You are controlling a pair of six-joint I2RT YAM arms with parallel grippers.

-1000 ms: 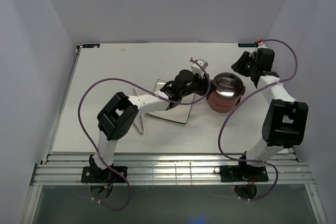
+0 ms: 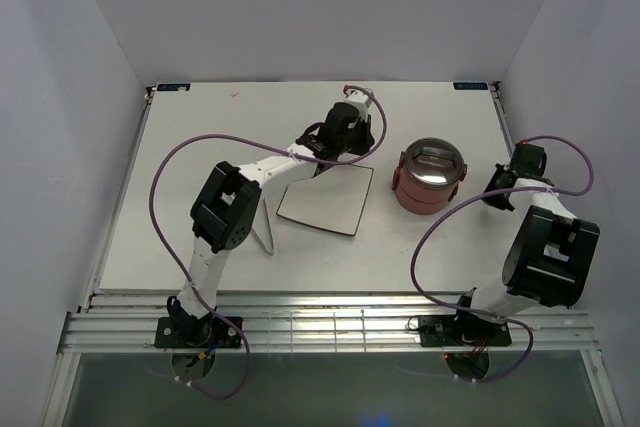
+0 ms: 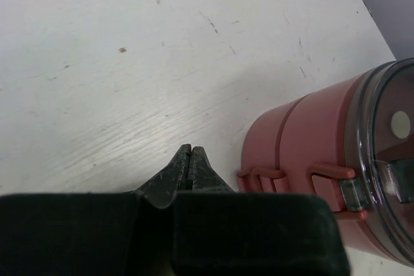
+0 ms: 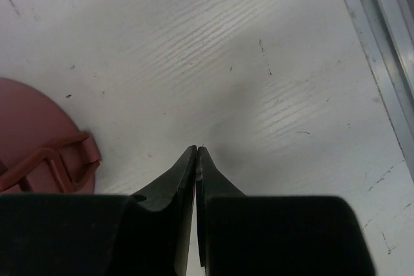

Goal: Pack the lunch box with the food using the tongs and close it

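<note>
The lunch box [image 2: 424, 193] stands upright on the right half of the table, round and reddish-brown, its clear-topped lid [image 2: 433, 161] on. To its left, and a little farther back, my left gripper [image 2: 371, 147] is shut; only bare table lies ahead of its fingertips in the left wrist view, where the box's side latches [image 3: 333, 189] show at right. Right of the box is my right gripper [image 2: 490, 199], also shut, with no object visible between its fingers. The right wrist view catches one red latch handle [image 4: 65, 163] at its left edge, apart from the fingers.
A flat white square board [image 2: 330, 209] with a dark rim lies left of the lunch box, partly under the left arm. Beside it is a slim white item [image 2: 263, 229], mostly hidden by that arm. Walls enclose the table; its front and far left are clear.
My right gripper has swung from behind the lunch box to its right side and come toward the front. The left gripper has moved away from the box, toward the back and left. The box has not moved.
</note>
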